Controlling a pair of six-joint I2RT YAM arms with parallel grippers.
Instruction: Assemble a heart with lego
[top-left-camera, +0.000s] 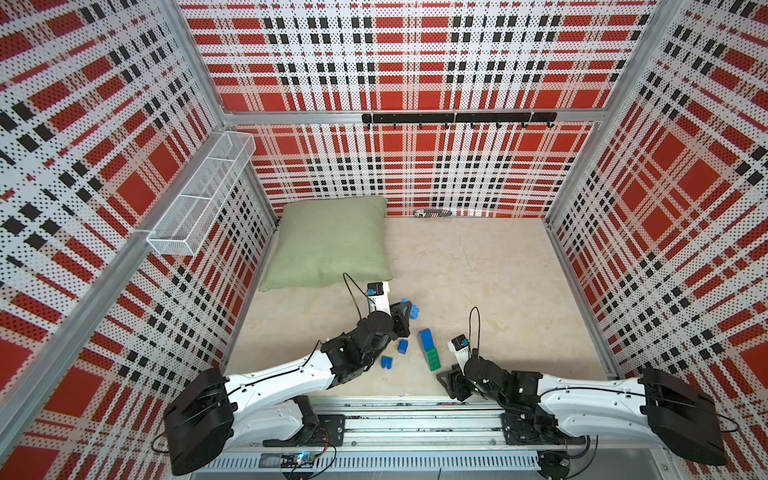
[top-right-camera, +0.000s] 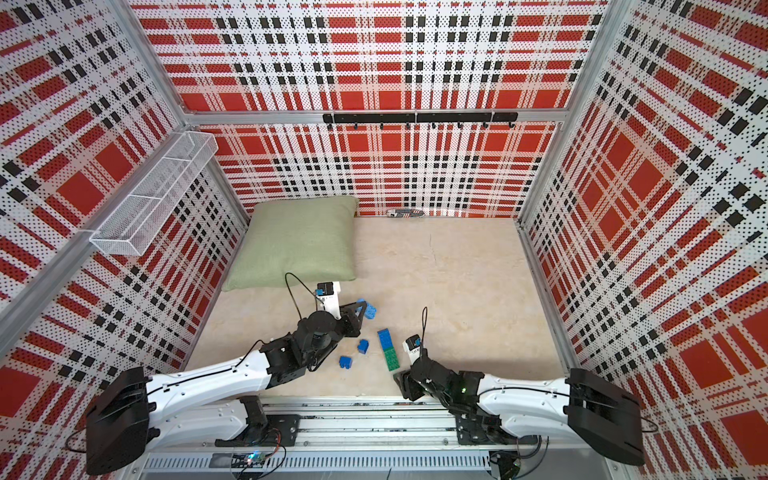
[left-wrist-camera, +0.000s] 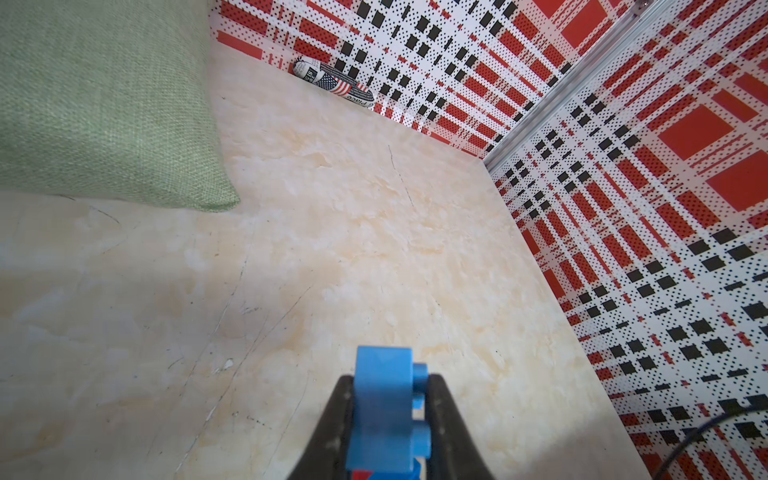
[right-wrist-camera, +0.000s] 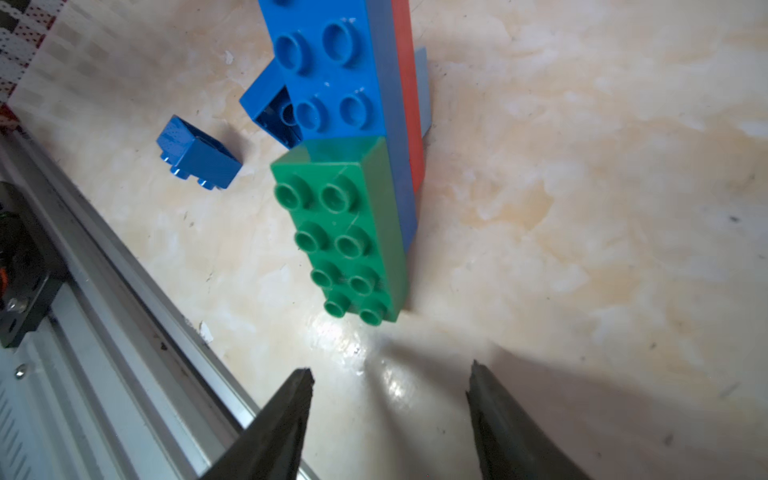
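A blue brick (left-wrist-camera: 384, 408) stands between the fingers of my left gripper, studs facing right. Slivers of red and blue show below it; whether they join it I cannot tell. From above, studded blue (top-left-camera: 411, 309) shows at this gripper's tip. In the right wrist view, a green brick (right-wrist-camera: 344, 232) sits at the near end of a row with blue bricks (right-wrist-camera: 332, 68); a red part (right-wrist-camera: 408, 88) lies along their far side. My right gripper is apart from the green end, its fingers spread with nothing between them.
Two small blue bricks, one (top-left-camera: 402, 346) nearer the row and another (top-left-camera: 386, 362), lie loose between the arms. A green cushion (top-left-camera: 328, 240) fills the back left. Bare table (top-left-camera: 504, 296) stretches across the back right; a metal rail (right-wrist-camera: 160, 352) borders the front.
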